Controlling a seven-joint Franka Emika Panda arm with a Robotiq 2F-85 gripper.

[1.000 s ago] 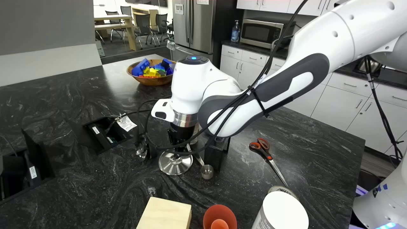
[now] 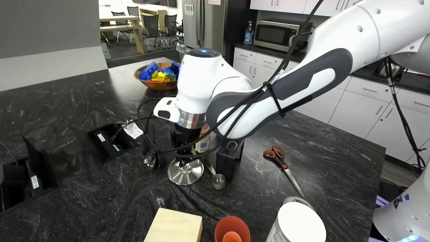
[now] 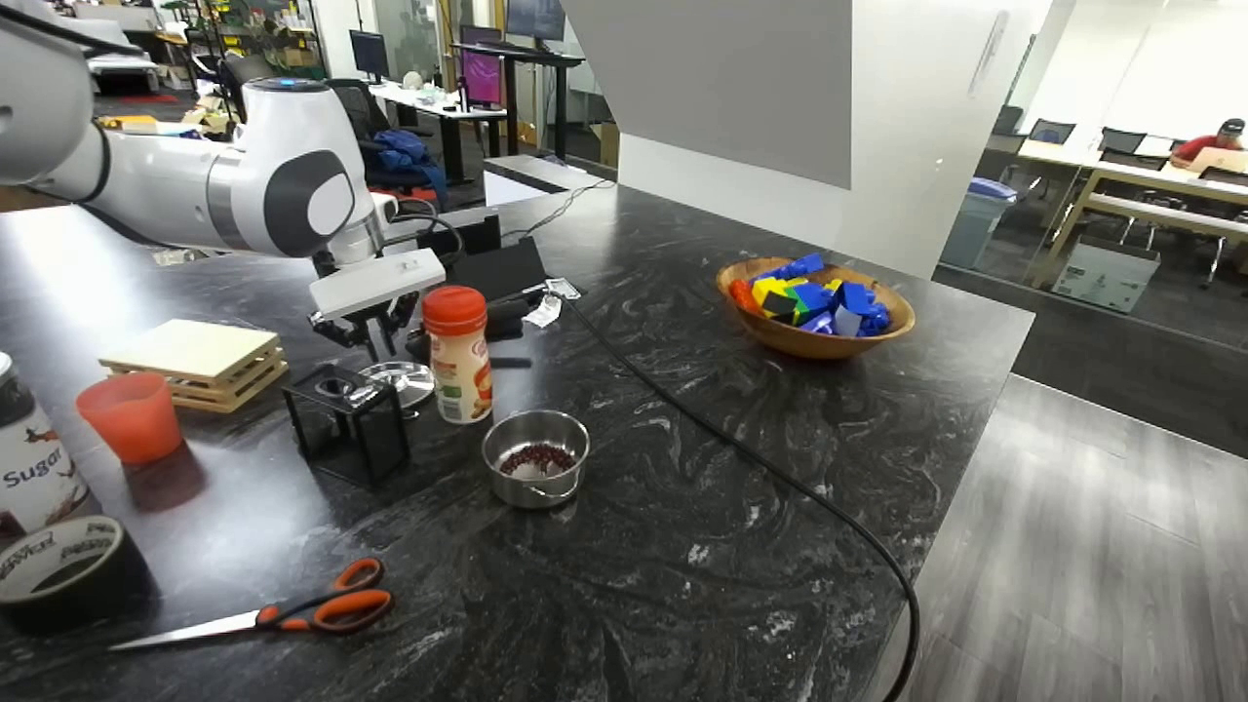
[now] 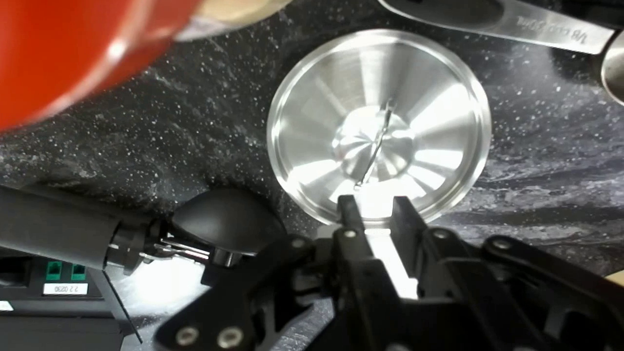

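A round silver lid (image 4: 316, 117) lies on the dark counter, its thin wire handle (image 4: 383, 131) standing up at the centre. My gripper is partly open over the lid's near edge in the wrist view, with a clear gap between its fingers. The handle lies beyond the fingertips, not between them. In exterior view 1, the gripper (image 2: 183, 161) is above the back of the lid (image 2: 183, 175). A steel pot (image 3: 535, 458) holding dark red beans stands uncovered in exterior view 2.
Close to the lid are a red-capped creamer bottle (image 3: 459, 363), a black box frame (image 3: 347, 423), a measuring spoon (image 2: 218, 181) and a black-handled scoop (image 4: 228, 219). Scissors (image 2: 278, 157) lie to the right. A wooden bowl of blocks (image 3: 796, 337) stands farther off.
The arm has shifted slightly left and up in exterior view 1. More of the bottle and of the gripper over the lid now shows. The lid has stayed in place.
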